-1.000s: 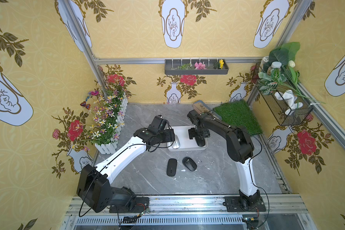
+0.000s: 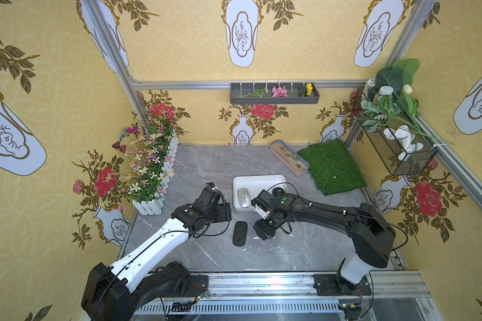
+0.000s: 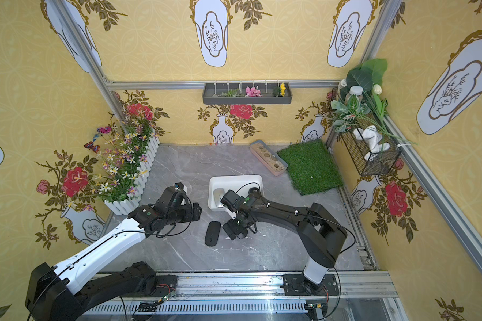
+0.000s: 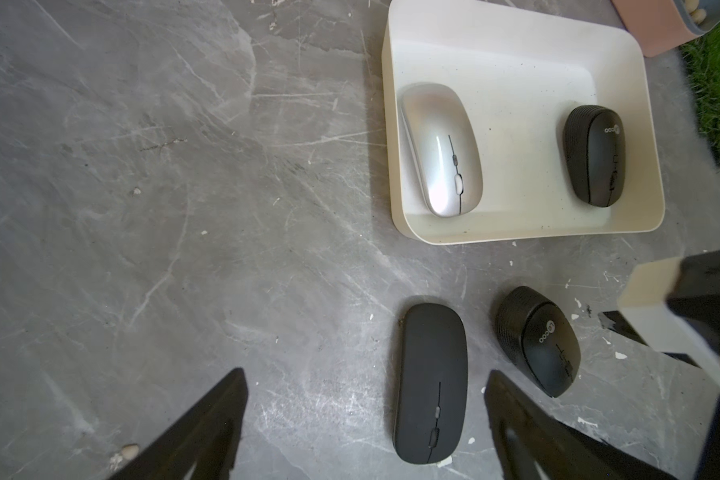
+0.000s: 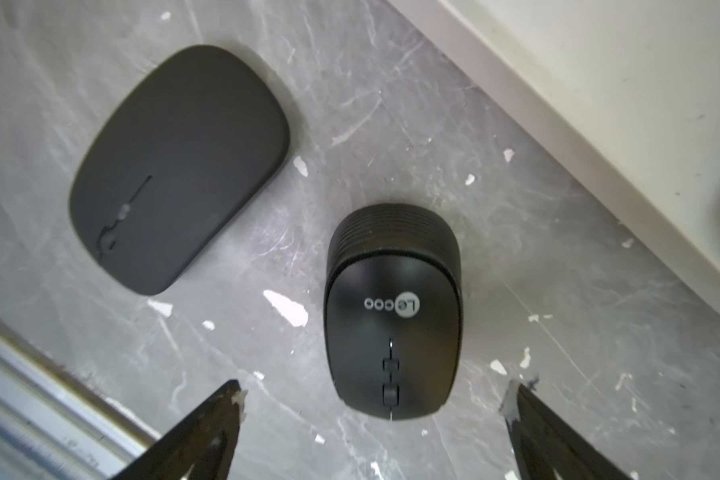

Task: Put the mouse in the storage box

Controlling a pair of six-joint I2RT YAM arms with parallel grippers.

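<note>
In the left wrist view a white storage box (image 4: 528, 232) holds a silver mouse (image 4: 442, 148) on its left and a black mouse (image 4: 596, 156) on its right. In front of the box lie a flat dark mouse (image 4: 430, 384) and a second, logo-marked black mouse (image 4: 538, 340). My right gripper is open over the logo-marked mouse, which sits between and just ahead of its spread fingers (image 5: 209, 436), still on the table. My left gripper stands open above the table left of the box, near the flat mouse, nothing between its fingers.
A pink and grey tray (image 2: 289, 157) and green turf (image 2: 331, 167) lie behind the box to the right. Flowers in a white picket planter (image 2: 155, 182) line the left wall. The table's left part (image 4: 176, 240) is clear.
My right gripper has moved from the box, where the black mouse lies, forward and slightly up to above the logo-marked mouse. The left arm has drawn back left and toward the front, away from the box.
</note>
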